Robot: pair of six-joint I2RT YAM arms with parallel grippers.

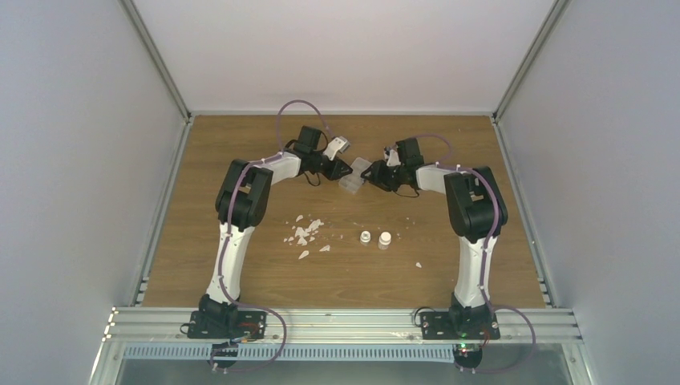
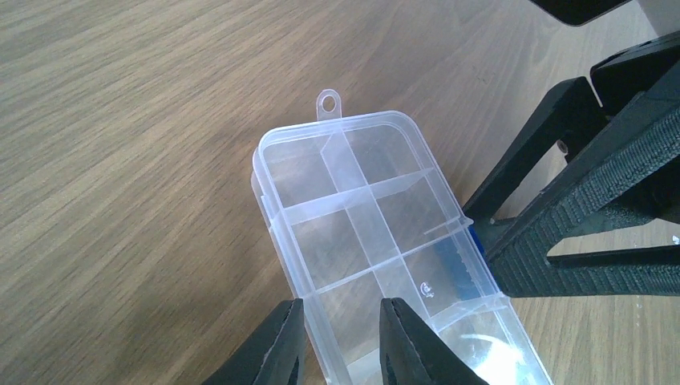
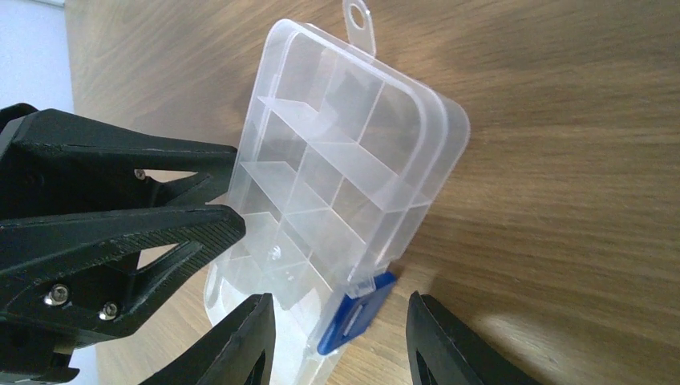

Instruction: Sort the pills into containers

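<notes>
A clear, divided plastic pill box (image 1: 351,184) lies between my two grippers in the top view. From the left wrist view, its compartments (image 2: 345,224) look empty apart from a small shiny spot. My left gripper has its fingers parted at the box's near side wall. On the opposite side is my right gripper, open, with a box edge and a blue piece (image 3: 353,317) showing between its fingers. Contact with the box cannot be told for either one. Two small white-capped bottles (image 1: 385,239) stand nearer the front.
White flakes and bits (image 1: 309,230) are scattered left of the bottles, with one stray bit (image 1: 418,265) to the right. Both grippers sit close together around the box. The wooden table (image 1: 353,285) is bare along its front.
</notes>
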